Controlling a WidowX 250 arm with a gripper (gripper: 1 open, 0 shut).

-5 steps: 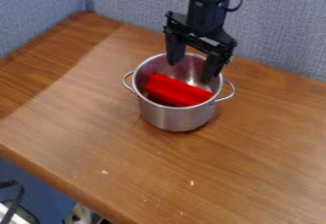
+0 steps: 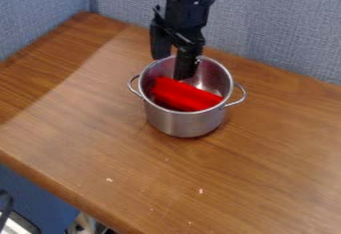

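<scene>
A steel pot with two side handles stands on the wooden table. A red cylindrical object lies inside it. My black gripper is above the pot's back part, open, with one finger reaching down toward the inside behind the red object. Whether the fingertips touch anything is unclear.
The wooden table is clear around the pot. Grey padded walls stand behind and at the left. The table's near edge drops off at the lower left, where some dark cables show.
My gripper has turned and shifted to the left over the pot. The pot and red object look unmoved.
</scene>
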